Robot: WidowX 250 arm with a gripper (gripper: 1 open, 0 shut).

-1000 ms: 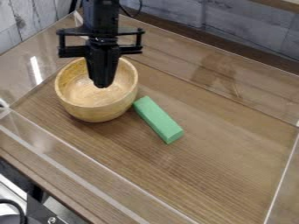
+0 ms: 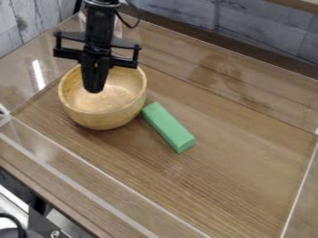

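A black gripper (image 2: 89,78) hangs point-down over the left half of a round, light wooden bowl (image 2: 119,112), its tip inside the bowl's outline from this angle; whether it touches the bowl I cannot tell. The gripper looks shut, with nothing visible between its fingers. To the bowl's right a green block (image 2: 169,127) lies flat on the wooden table, apart from the gripper.
The wooden tabletop (image 2: 230,177) is clear on the right and in front. A pale wall (image 2: 25,28) runs along the back left, and a dark cable shows at the bottom left corner.
The arm and gripper have shifted a little to the left over the bowl. The bowl and green block look unmoved.
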